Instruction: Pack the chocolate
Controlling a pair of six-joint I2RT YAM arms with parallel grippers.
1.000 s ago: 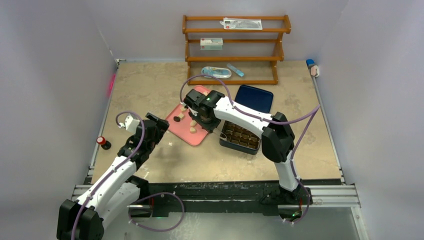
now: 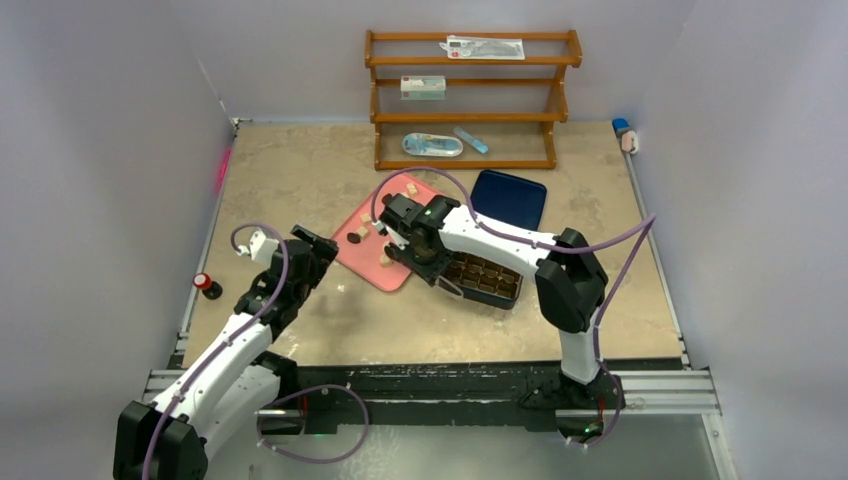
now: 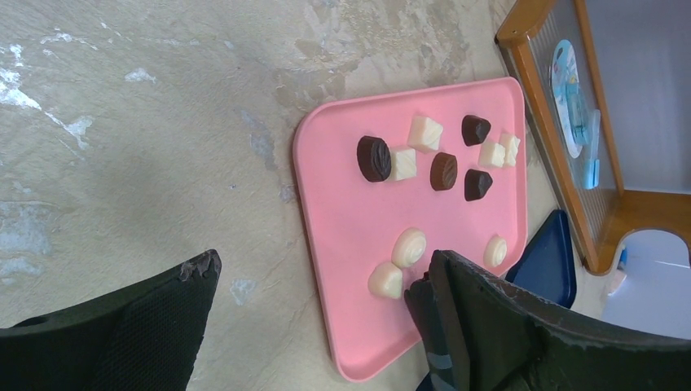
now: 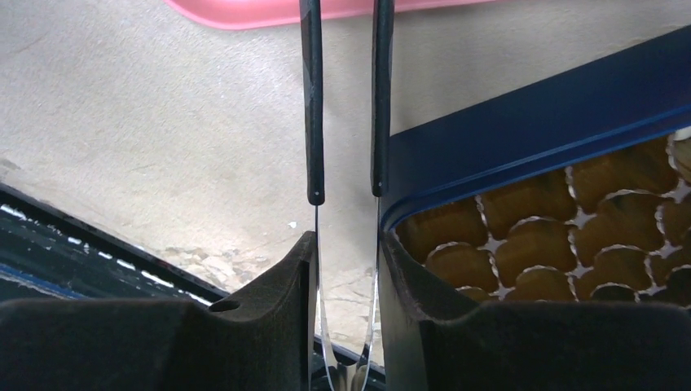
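Note:
A pink tray (image 3: 342,244) holds several dark and white chocolates (image 3: 374,159). Beside it is a navy box (image 4: 521,122) with a brown grid of compartments (image 4: 530,236). My left gripper is open with nothing between its fingers, left of the tray in the top view. My right gripper holds two long tong-like tips over the pink tray, by the white chocolates at its near right side; they stand part open, and I see nothing between them.
A navy lid (image 2: 508,195) lies behind the box. A wooden rack (image 2: 465,117) with packages stands at the back. A red-capped bottle (image 2: 208,286) sits at the left. The front middle table is clear.
My right arm has moved toward the front and slightly right, toward the box's near left corner. The left arm has stayed still.

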